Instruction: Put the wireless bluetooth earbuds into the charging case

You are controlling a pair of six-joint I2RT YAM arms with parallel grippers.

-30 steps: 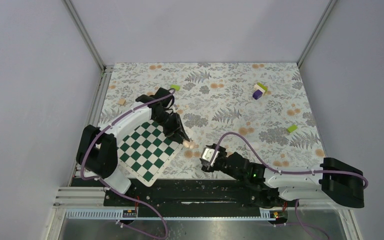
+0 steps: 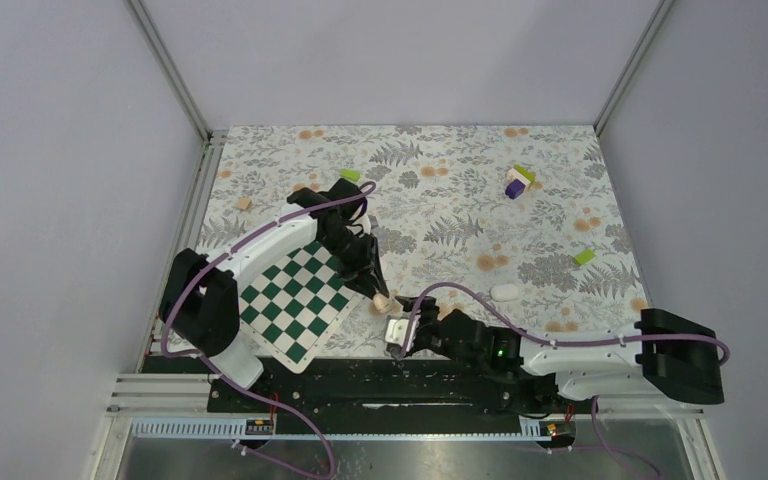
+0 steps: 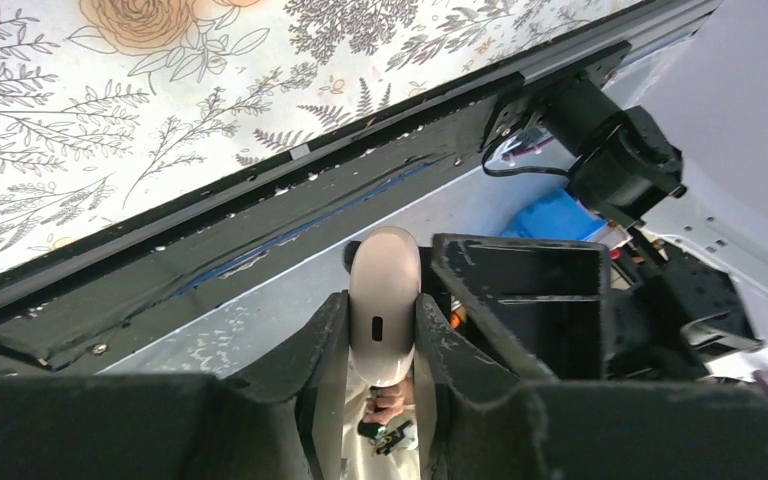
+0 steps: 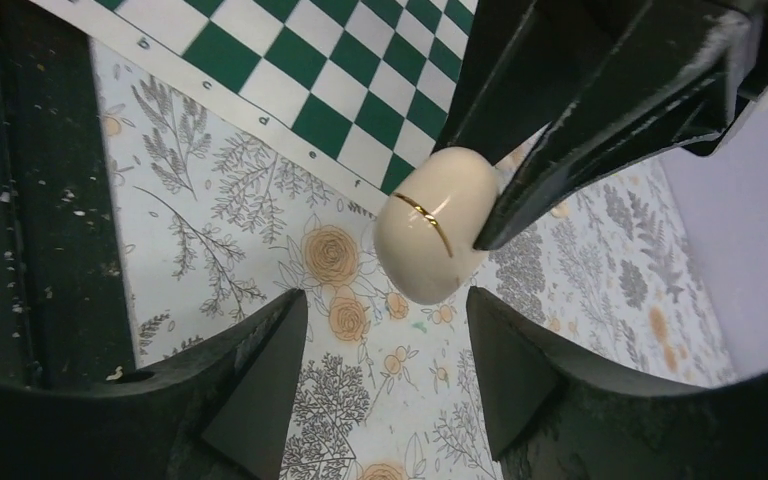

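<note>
My left gripper [image 2: 374, 290] grips the cream earbud case, lifted over the front middle of the board; in the right wrist view the case [image 4: 430, 220] shows a gold seam across it. My right gripper is open just beside it, its fingertips below and short of the case, nothing between them. A white rounded item [image 2: 505, 292], too small to identify surely, lies on the mat behind the right arm. No loose earbud can be made out clearly.
A green checkerboard [image 2: 295, 300] lies under the left arm. Coloured blocks [image 2: 518, 184] and small green pieces [image 2: 584, 257] lie on the floral mat [image 2: 450, 200]. The front rail runs close below both grippers.
The left gripper with the case has shifted right and slightly forward. The right gripper has moved left, closer to the case.
</note>
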